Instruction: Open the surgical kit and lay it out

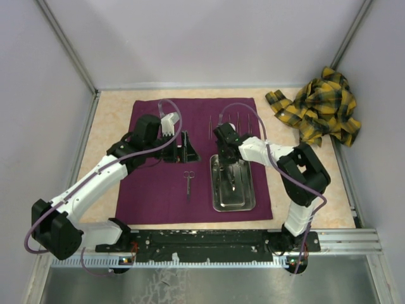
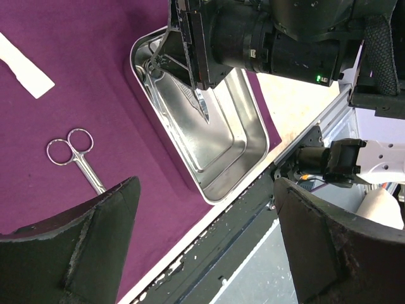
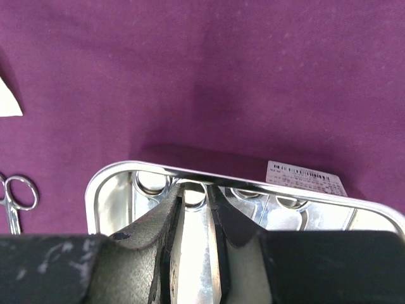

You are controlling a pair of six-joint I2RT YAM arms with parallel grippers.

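A steel tray [image 1: 233, 205] holds metal ring-handled instruments on the purple cloth [image 1: 152, 196]. My right gripper is down inside the tray at its back end, its fingers close around a ringed instrument; whether it grips it is unclear. A pair of scissors [image 2: 84, 161] lies on the cloth left of the tray. My left gripper hangs open above the cloth, left of the tray, with nothing between its fingers.
Several slim instruments [image 1: 220, 120] lie in a row at the cloth's back. A crumpled yellow-black plaid cloth [image 1: 323, 107] sits back right. The cloth's left part is largely clear.
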